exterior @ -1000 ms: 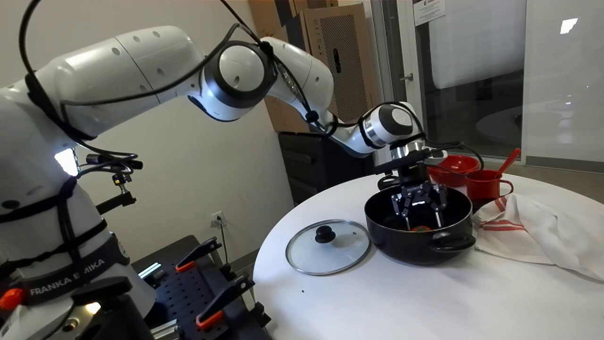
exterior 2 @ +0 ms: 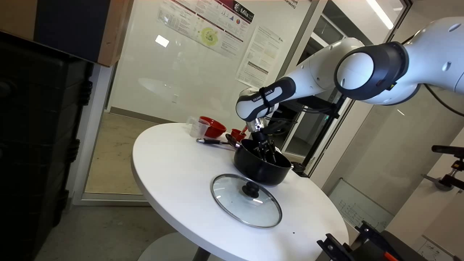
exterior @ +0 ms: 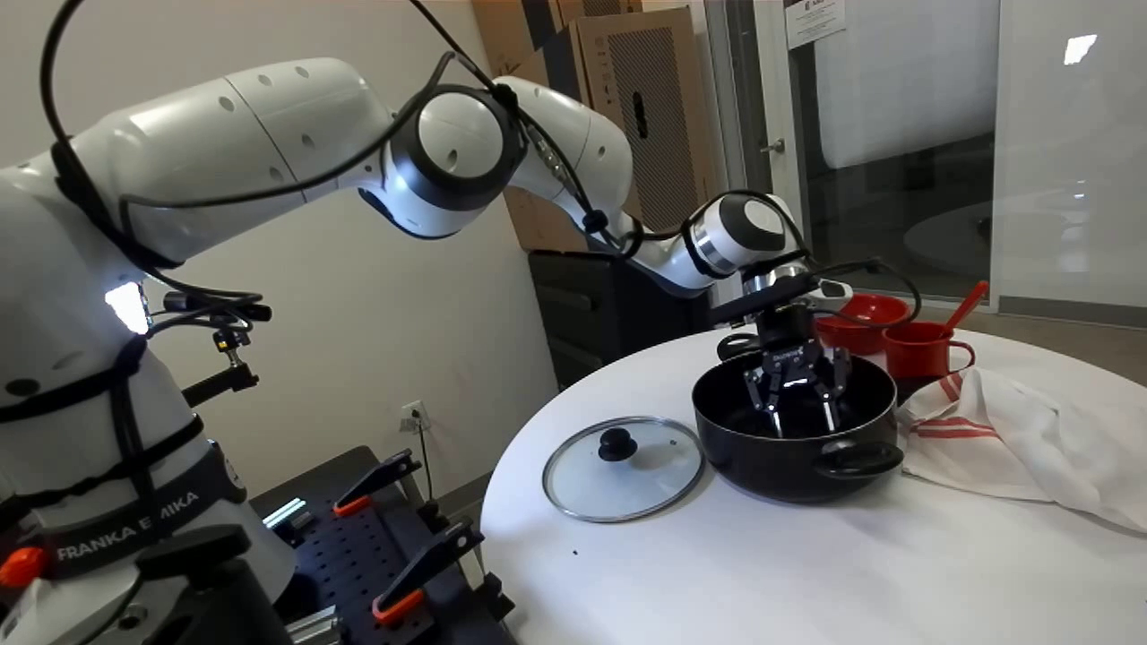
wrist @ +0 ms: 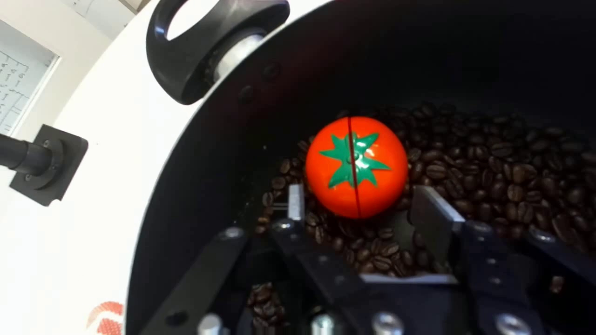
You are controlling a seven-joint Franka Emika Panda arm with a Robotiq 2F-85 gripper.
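Note:
Inside the black pot (exterior: 763, 464) is an orange-red toy tomato (wrist: 335, 167) with a green leaf mark and a dark seam across it. It rests on a layer of coffee beans (wrist: 503, 190) in the wrist view; the pot wall hides it from both exterior views. My gripper (exterior: 803, 421) reaches down into the pot. Its fingers (wrist: 296, 202) stand apart, one toward each side of the tomato, with a visible gap on the right. Nothing is gripped.
A glass lid (exterior: 602, 478) with a black knob lies flat beside the pot. Around the pot's other side are a red bowl (exterior: 866, 310), a red cup (exterior: 916, 353) and a white towel (exterior: 1032, 441). The front of the white table (exterior: 753, 580) is clear.
One second ago the tomato's top showed between the fingers in exterior view 1; now it is out of sight there. The gripper has shifted very slightly, and lid and pot are unmoved.

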